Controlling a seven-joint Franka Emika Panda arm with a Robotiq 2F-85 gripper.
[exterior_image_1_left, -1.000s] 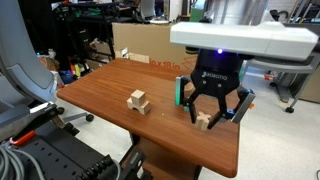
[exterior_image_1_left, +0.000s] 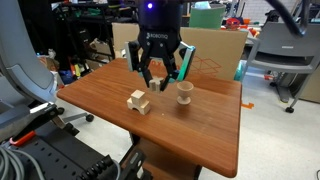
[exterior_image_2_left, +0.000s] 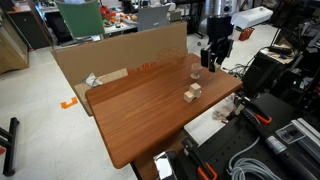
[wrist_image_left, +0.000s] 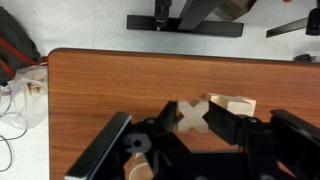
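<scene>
My gripper (exterior_image_1_left: 157, 84) is shut on a small pale wooden block (wrist_image_left: 192, 117), which hangs above the table. A small group of similar wooden blocks (exterior_image_1_left: 138, 103) rests on the tabletop just to the left of and below the gripper in the first exterior view. In the wrist view these blocks (wrist_image_left: 234, 104) lie to the right of the held one, right up against it in the image. A pale cup (exterior_image_1_left: 184, 92) stands on the table to the gripper's right; the wrist view shows part of its rim (wrist_image_left: 141, 172) behind the fingers.
The brown wooden table (exterior_image_1_left: 205, 125) is mostly bare around the blocks and cup. A cardboard panel (exterior_image_1_left: 215, 50) stands along its far side. Cables and a dark workbench (exterior_image_2_left: 270, 150) lie outside the table's edge.
Over the past second my gripper has moved left with the block, past the cup, and up in the first exterior view. The table blocks stay put.
</scene>
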